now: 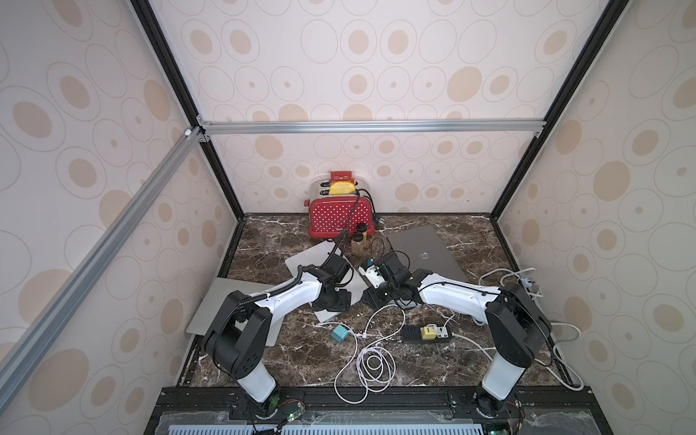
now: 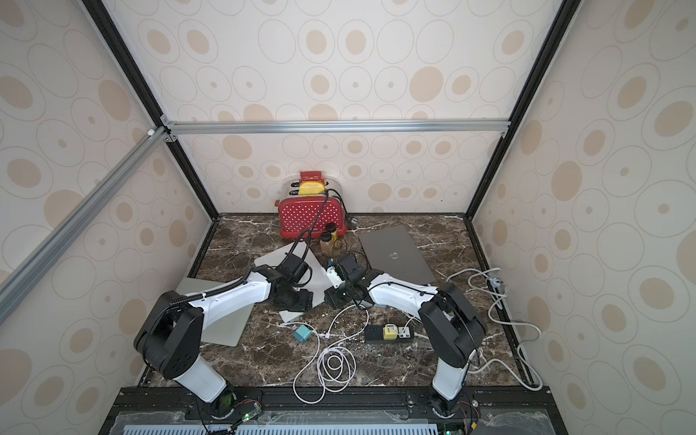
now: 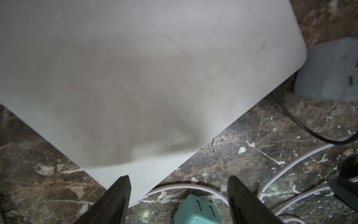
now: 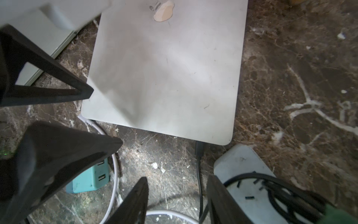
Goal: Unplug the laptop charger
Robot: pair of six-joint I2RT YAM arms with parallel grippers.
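Observation:
My left gripper hangs open over the middle silver laptop (image 3: pixel 156 82). My right gripper is open beside it, above that laptop's edge, where a thin black charger cable (image 4: pixel 199 179) ends in a plug (image 4: pixel 199 148) at the laptop. A white cable (image 4: pixel 113 168) also meets the laptop's edge near its other corner. Neither gripper has anything between its fingers. A pale power strip (image 4: pixel 238 168) lies next to the black plug, partly under dark cables.
A cyan cube (image 1: pixel 339 333) and coiled white cable lie in front. A black power strip (image 1: pixel 413 333) sits front right, a grey laptop (image 1: pixel 420 246) back right, another laptop (image 1: pixel 217 304) left. A red toaster (image 1: pixel 340 217) stands at the back.

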